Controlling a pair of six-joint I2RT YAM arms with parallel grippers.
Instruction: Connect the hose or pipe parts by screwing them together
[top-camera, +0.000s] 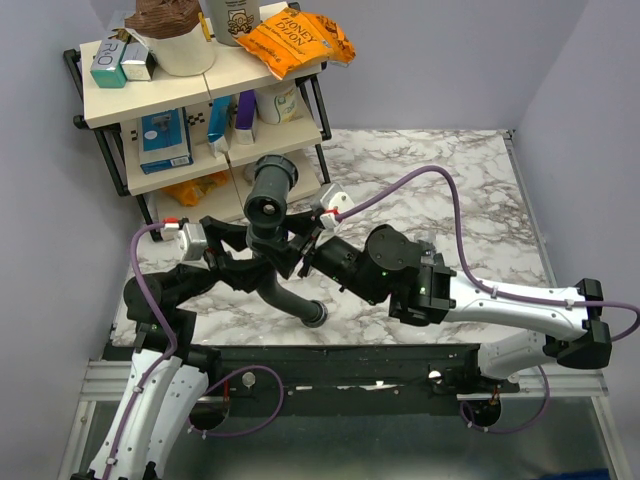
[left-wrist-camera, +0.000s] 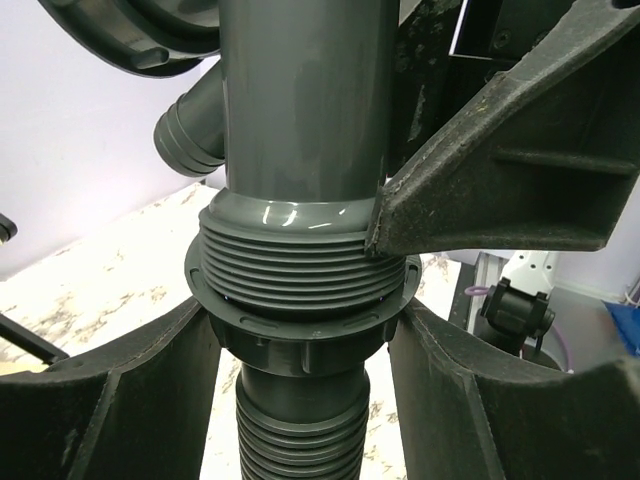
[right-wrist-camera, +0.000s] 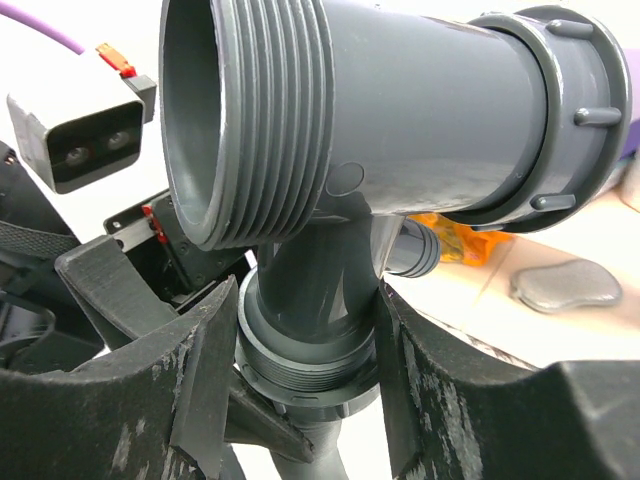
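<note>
A grey pipe assembly stands upright in the top view. Its top fitting (top-camera: 270, 188) runs sideways, and a bent hose (top-camera: 290, 298) curves down to the marble surface. In the left wrist view, my left gripper is shut on the ringed collar (left-wrist-camera: 300, 300), a finger pressed against each side. The ribbed hose (left-wrist-camera: 302, 425) emerges below it. Higher up, my right gripper is shut on the pipe's threaded neck (right-wrist-camera: 312, 345), just under the wide-mouthed fitting (right-wrist-camera: 430, 100). One black right fingertip (left-wrist-camera: 420, 205) touches the pipe above the collar.
A shelf rack (top-camera: 150, 105) holding boxes and an orange bag (top-camera: 285, 42) stands behind, close to the pipe's top. Bare marble (top-camera: 430, 190) lies to the right. The dark table edge (top-camera: 330, 358) runs along the front.
</note>
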